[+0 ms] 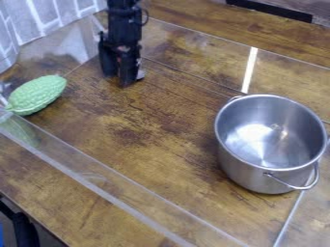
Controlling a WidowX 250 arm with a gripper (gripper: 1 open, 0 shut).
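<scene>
My black gripper [122, 62] reaches down at the upper middle-left onto a small silvery object [137, 74], which is mostly hidden behind it; whether the fingers are open or shut on it is unclear. A pale green textured oval object [37, 95] lies at the left. A large steel pot [268, 145] with wire handles stands at the right.
The wooden tabletop [154, 164] is clear through the middle and front. A clear plastic barrier runs along the left side, and light strips mark the table at the right.
</scene>
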